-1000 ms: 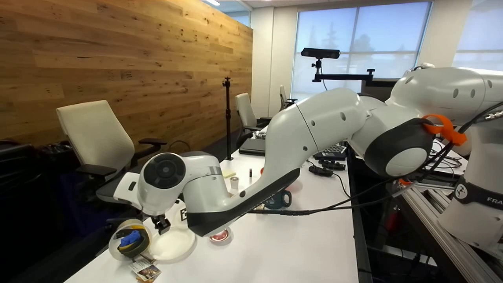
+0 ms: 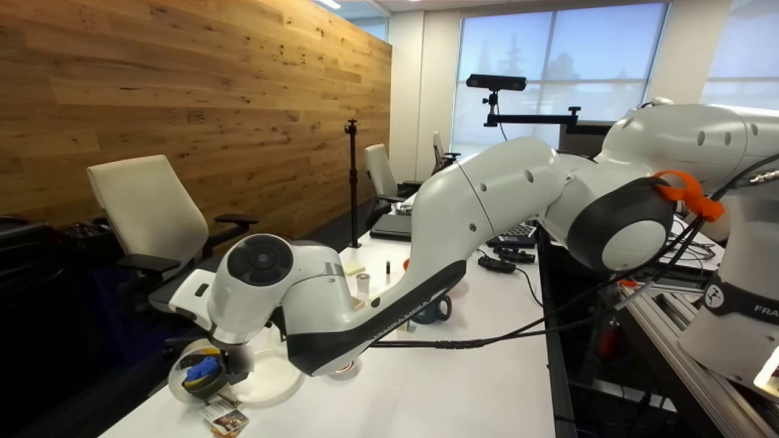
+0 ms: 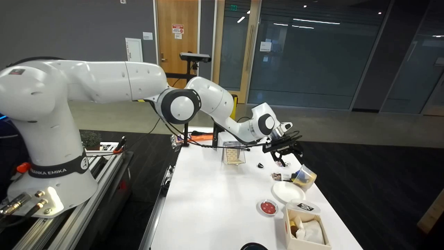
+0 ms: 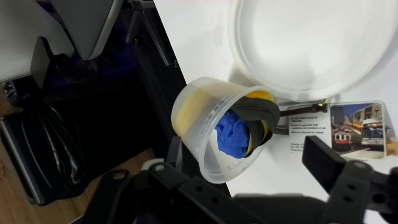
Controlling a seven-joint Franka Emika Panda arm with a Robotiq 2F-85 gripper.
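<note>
A clear plastic tub (image 4: 190, 112) lies tipped on its side at the table's edge, its mouth toward the table. Inside it show a crumpled blue cloth or glove (image 4: 232, 135) and a dark strap with yellow edging (image 4: 257, 114). My gripper is open above the tub, one fingertip on each side of it in the wrist view, nothing held. How high it stands over the tub is hard to judge. A picture card (image 4: 356, 130) lies flat beside the tub's mouth, a strap end resting at it.
A round white plate or lid (image 4: 317, 44) lies next to the tub. Farther along are a small red-patterned dish (image 3: 268, 207) and a cream box (image 3: 308, 246) with items inside. Past the table edge is a dark drop with a chair (image 2: 153, 204). Much of the table's middle is clear.
In exterior view 1 the wrist has turned and the gripper has shifted slightly left and down, closer to the tub. The tub, plate and card have stayed put.
</note>
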